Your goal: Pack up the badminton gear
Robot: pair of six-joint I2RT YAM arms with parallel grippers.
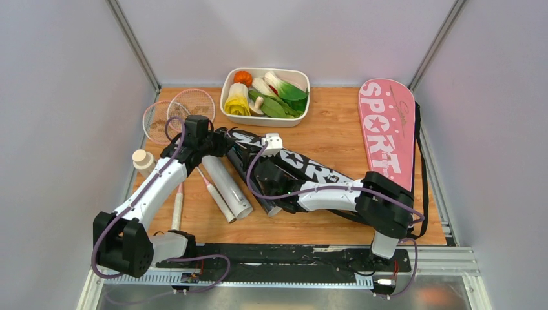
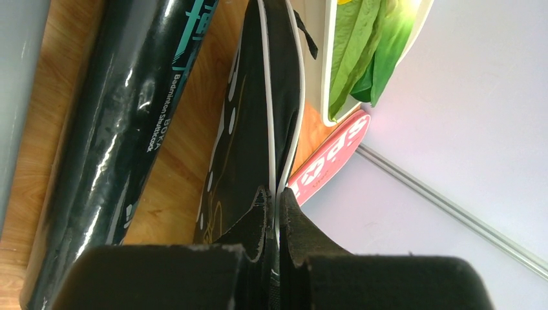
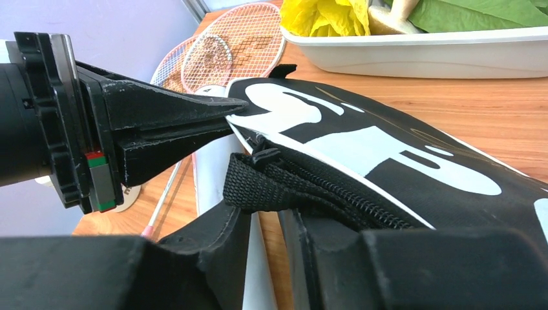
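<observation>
A black bag with white SPORT lettering [image 1: 316, 169] lies diagonally mid-table. My left gripper is shut at its tip end, on the thin white-piped edge. My right gripper is just at the bag's zipper and black pull strap [image 3: 255, 187], part open; whether the strap is between its fingers is unclear. A black shuttlecock tube [image 2: 106, 155] and a silver tube [image 1: 226, 187] lie alongside. Two rackets [image 1: 194, 97] lie at the left, with a white capped tube [image 1: 143, 161]. A pink SPORT bag [image 1: 386, 129] lies at the right.
A white bin [image 1: 291, 121] of vegetables stands at the back centre. Bare table shows between the bin and the pink bag. Side walls enclose the table.
</observation>
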